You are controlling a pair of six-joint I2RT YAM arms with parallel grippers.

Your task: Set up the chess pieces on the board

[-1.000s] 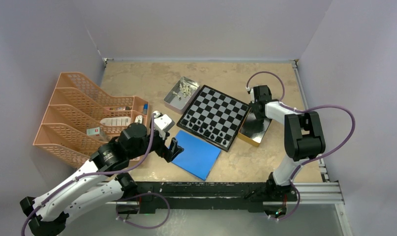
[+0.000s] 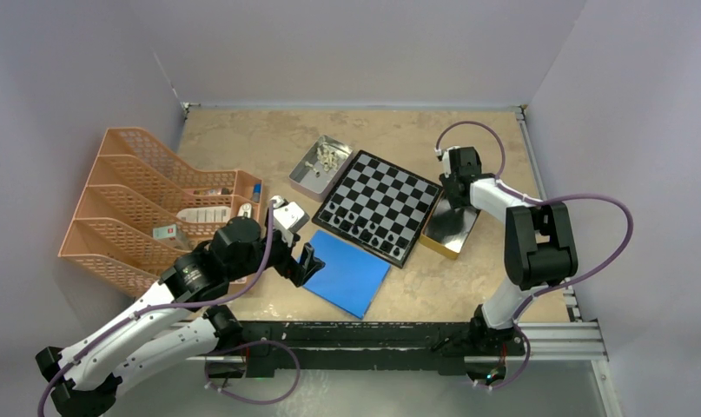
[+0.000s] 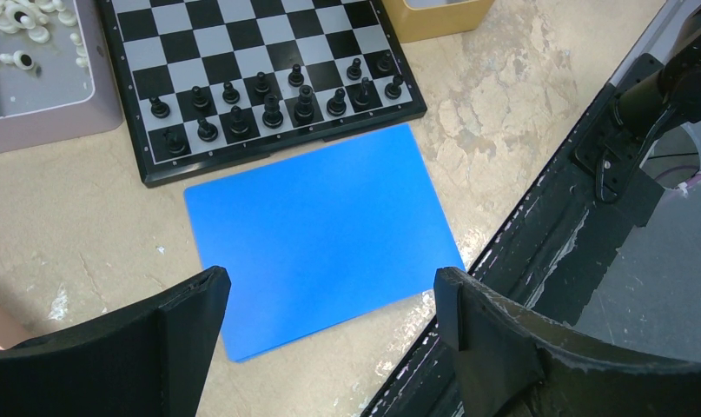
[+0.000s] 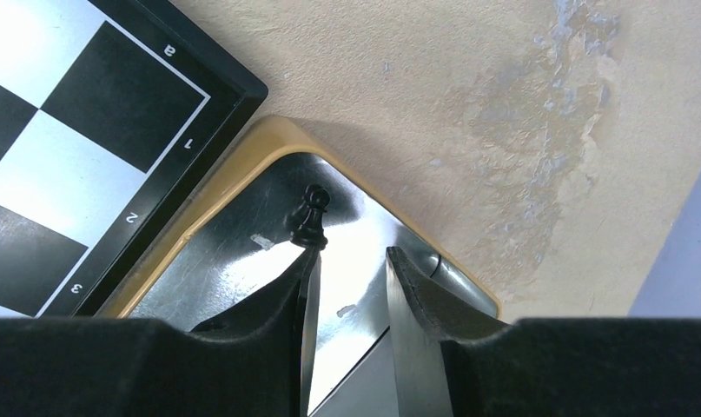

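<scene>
The chessboard (image 2: pixel 377 195) has black pieces standing in rows along its near side, also seen in the left wrist view. White pieces lie in a grey box (image 2: pixel 310 182) left of it. In the right wrist view, a single black piece (image 4: pixel 312 217) lies in the yellow-rimmed box (image 4: pixel 373 195), just beyond my right gripper, which is open with nothing between its fingers. My left gripper hangs open and empty over the blue mat (image 3: pixel 320 226), near the board.
An orange compartment organiser (image 2: pixel 121 200) with small items fills the left side. Bare table lies behind the board and at the right. The table's front edge (image 3: pixel 538 252) runs below the mat.
The right arm has shifted very slightly over the yellow box. The left arm and the pieces on the board show no visible change.
</scene>
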